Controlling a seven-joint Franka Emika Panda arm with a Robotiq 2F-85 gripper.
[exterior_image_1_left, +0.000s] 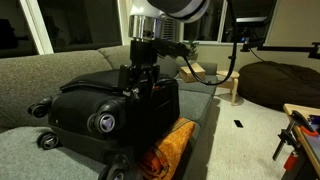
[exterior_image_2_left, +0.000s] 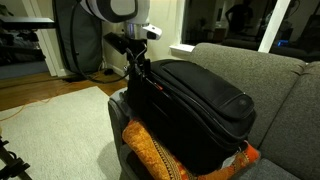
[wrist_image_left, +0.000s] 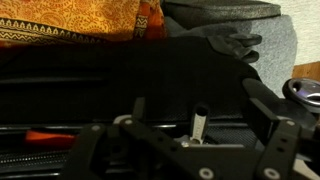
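A black wheeled suitcase lies on the grey sofa, its wheels facing left in exterior view 1. Under its near edge is an orange patterned cloth. My gripper is over the near side of the suitcase, close to its surface; whether it touches is unclear. In the wrist view the gripper is open, its fingers wide apart above the black fabric. Between and just below them shows a small metallic piece, probably a zipper pull. A red strip runs along the suitcase edge at left.
The grey sofa has its backrest behind the suitcase. Pale carpet lies open in front. A wooden table with tools is at the right in exterior view 1.
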